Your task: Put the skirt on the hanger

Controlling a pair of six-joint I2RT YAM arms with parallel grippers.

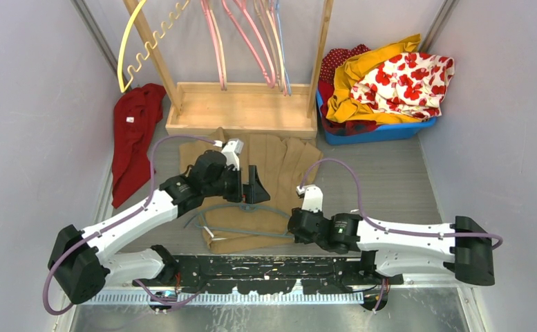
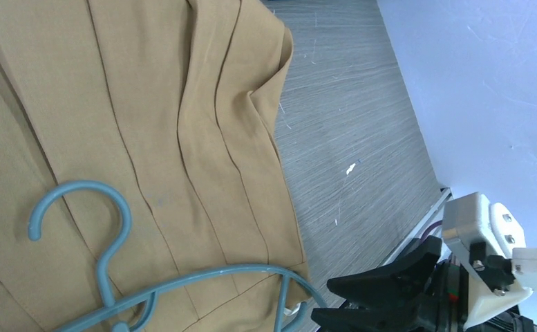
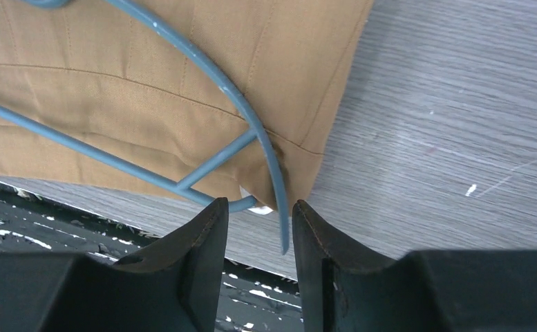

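The tan pleated skirt (image 1: pixel 272 155) lies flat on the grey floor in front of the wooden rack. A blue-grey hanger (image 1: pixel 248 230) rests over its waist end, its hook (image 2: pixel 117 235) toward the skirt's middle in the left wrist view. Above the skirt my left gripper (image 1: pixel 253 185) stands open, its fingers empty and apart from the hanger. At the skirt's near right corner is my right gripper, part open. In the right wrist view the hanger's curved right end (image 3: pixel 284 238) reaches between its fingers, with a small white loop beside it; contact cannot be told.
Behind the skirt stands the wooden rack (image 1: pixel 241 129) with several hangers on it. A blue basket (image 1: pixel 383 133) of clothes is at the back right, and a red garment (image 1: pixel 133 152) lies at the left. Floor right of the skirt is free.
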